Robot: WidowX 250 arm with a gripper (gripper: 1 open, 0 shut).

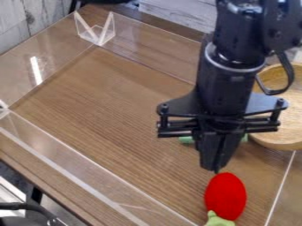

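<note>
The black gripper (215,160) fills the centre right, hanging over the table with its narrow fingers pointing down, shut with nothing visible between them. Just below and right of the fingertips lies a red oval object (225,196) with a green piece (218,219) at its lower end. Another green object (236,141) is partly hidden behind the gripper.
A tan round bowl or basket (278,117) sits at the right, behind the gripper. A small V-shaped clear plastic piece (97,29) stands at the far upper left. The left and middle of the wooden table (88,110) are clear.
</note>
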